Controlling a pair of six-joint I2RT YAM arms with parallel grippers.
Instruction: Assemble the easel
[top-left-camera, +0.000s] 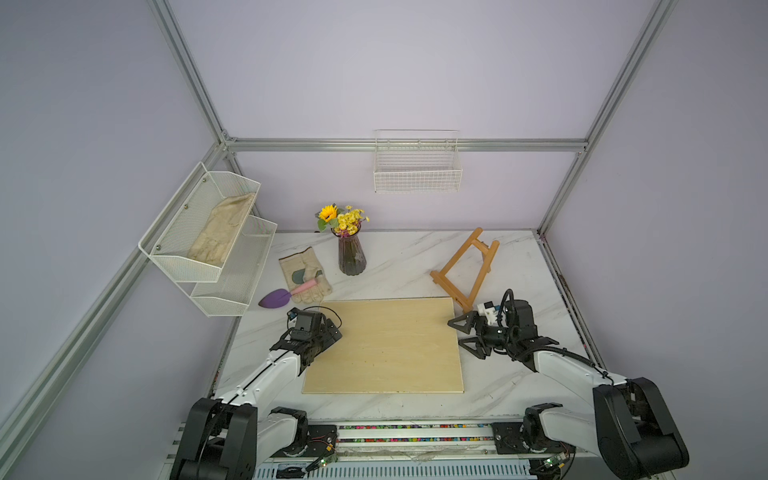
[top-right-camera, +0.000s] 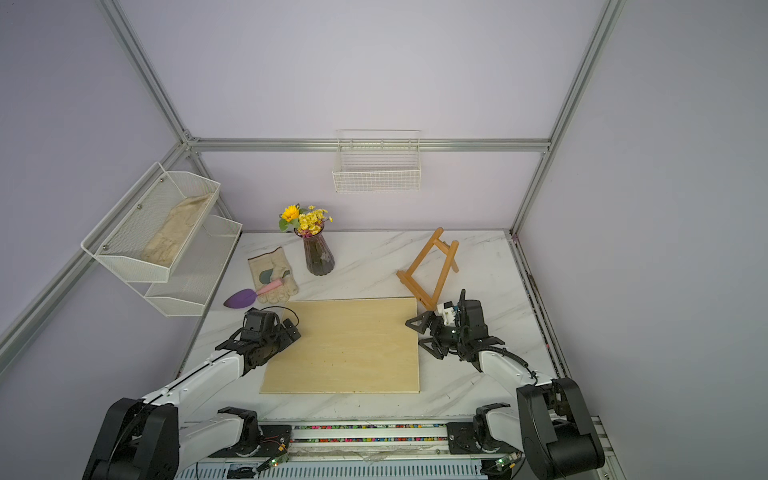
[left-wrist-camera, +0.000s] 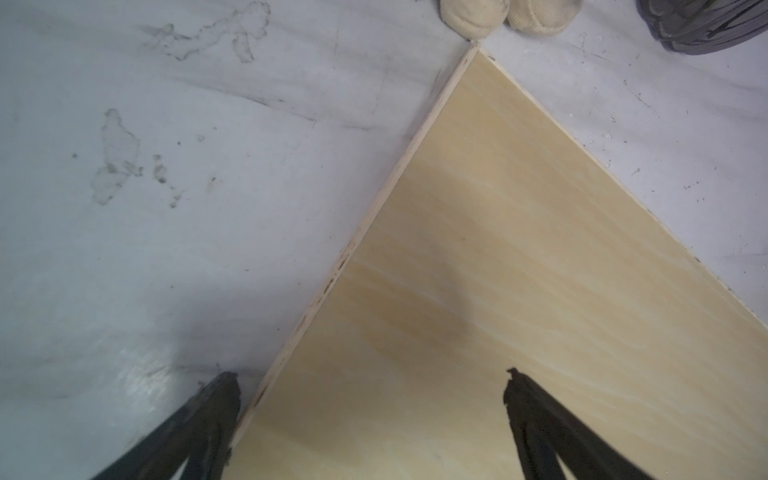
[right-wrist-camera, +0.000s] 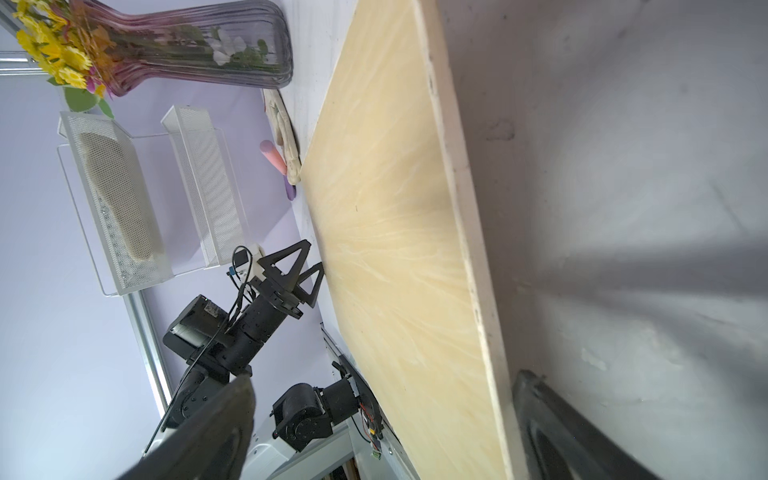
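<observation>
A plain plywood board (top-left-camera: 382, 348) lies flat on the table's front middle. Behind its right corner stands a wooden easel frame (top-left-camera: 449, 265), upright on the tabletop. My left gripper (top-left-camera: 324, 336) is open over the board's left edge, nothing between its fingertips in the left wrist view. My right gripper (top-left-camera: 460, 336) is open at the board's right edge, its fingers apart either side of that edge in the right wrist view, not closed on it.
A flower vase (top-left-camera: 352, 254) stands at the back. A cloth bag with gloves (top-left-camera: 297, 264) and a purple trowel (top-left-camera: 274, 299) lie at left. Wire baskets (top-left-camera: 416, 180) hang on the walls. The table's right rear is taken up by the wooden easel frame.
</observation>
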